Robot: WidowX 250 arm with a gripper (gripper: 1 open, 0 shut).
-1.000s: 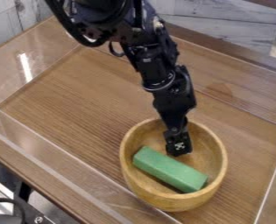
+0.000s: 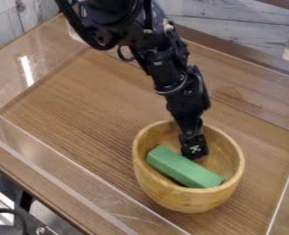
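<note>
A green block (image 2: pixel 183 167) lies tilted inside a round wooden bowl (image 2: pixel 147 179) at the lower middle of the table. My black gripper (image 2: pixel 194 144) reaches down from the top into the back right of the bowl, behind the green block. It is open; whether anything is between its fingertips is hard to tell.
The wooden table (image 2: pixel 67 119) is clear to the left and behind the bowl. Its edge runs along the lower left, and a pale panelled wall (image 2: pixel 245 27) stands at the back.
The bowl has shifted slightly, and the green block in it sits higher and further right than a second ago. My gripper has moved slightly right, staying low in the bowl.
</note>
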